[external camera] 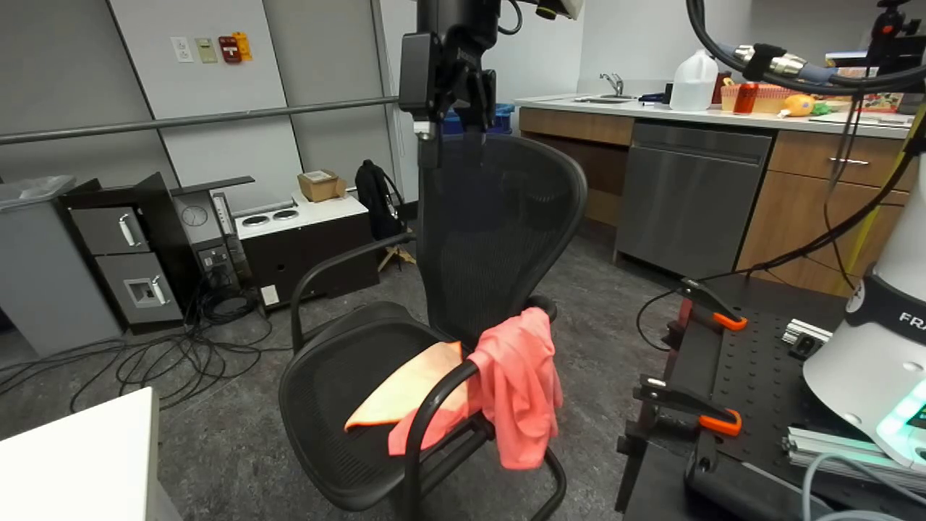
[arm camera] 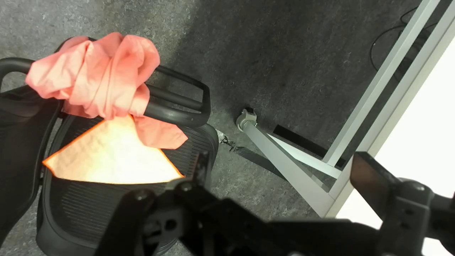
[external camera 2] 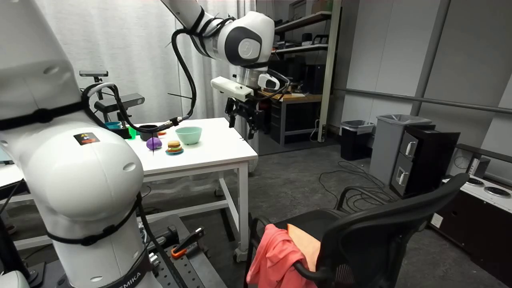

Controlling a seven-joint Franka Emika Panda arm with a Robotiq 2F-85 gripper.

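Note:
A coral cloth [external camera: 518, 382] is draped over one armrest of the black office chair [external camera: 347, 434], and part of it rests on the seat. Beside it, a pale orange cloth [arm camera: 115, 155] with a bright orange edge lies on the seat, partly under the coral one. My gripper [external camera 2: 242, 129] hangs in the air near the table's corner, above and apart from the chair. In the wrist view the fingers of my gripper stand wide apart, with only floor and a table leg visible far below between them.
The white table [external camera 2: 211, 153] holds a mint bowl [external camera 2: 188, 135], a toy burger [external camera 2: 174, 146] and a purple object [external camera 2: 153, 143]. A clamp-lined black bench [external camera: 755, 373] carries the arm's base. Cables [external camera: 200, 347] lie on the floor beyond the chair.

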